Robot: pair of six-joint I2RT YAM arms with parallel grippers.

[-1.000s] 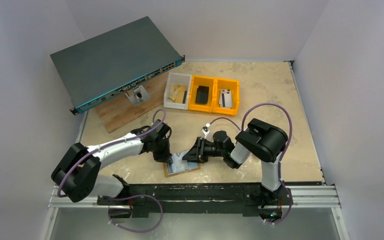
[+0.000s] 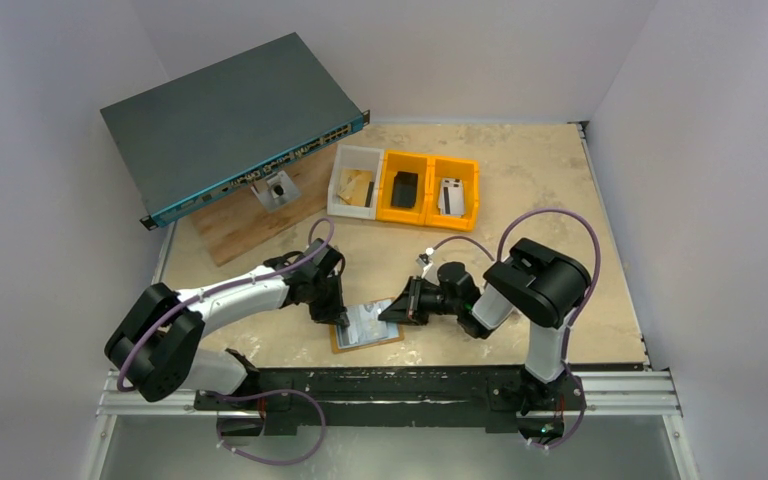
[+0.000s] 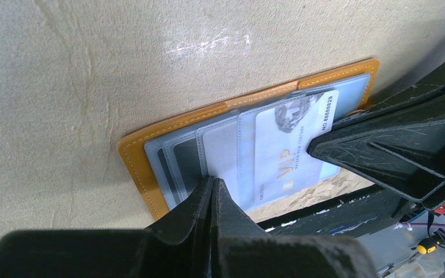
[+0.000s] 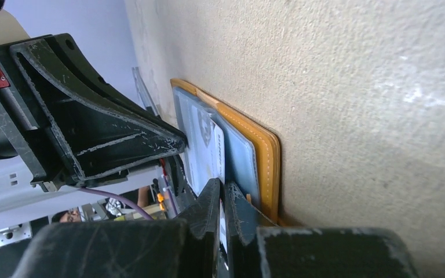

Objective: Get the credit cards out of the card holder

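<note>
The tan card holder (image 3: 168, 124) lies flat near the table's front edge, its clear sleeves facing up. A white VIP card (image 3: 287, 142) sticks partly out of one sleeve toward the right. My right gripper is shut on that card's edge; in the left wrist view one of its fingers (image 3: 376, 145) lies over the card. My left gripper is shut with no card between its fingers, its tips against the sleeves at the holder's left part. Dark cards (image 3: 188, 159) show under the sleeves there.
At the back stand a white bin (image 2: 361, 158) and two orange bins (image 2: 430, 212) with items inside. A network switch (image 2: 230, 120) overhangs the back left. The table is mostly clear on the right, and its front edge runs close below the holder.
Since about a second ago it has moved right. The left gripper stays pressed on the holder.
</note>
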